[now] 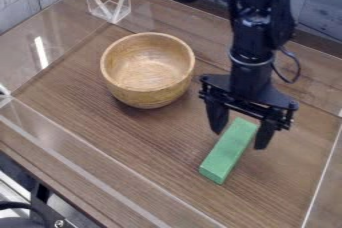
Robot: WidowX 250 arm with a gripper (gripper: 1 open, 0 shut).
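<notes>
A green rectangular block (226, 157) lies flat and slanted on the wooden table, right of centre. My dark gripper (247, 116) hangs low over its upper end, open, with the fingers spread to either side, the left one near the block's upper left and the right one just right of it. Whether either finger touches the block is hard to tell.
A round tan wooden bowl (150, 69) stands left of the arm. A clear plastic object (110, 7) sits at the far upper left. The table's left and front areas are clear, apart from dark cabling at the lower left corner.
</notes>
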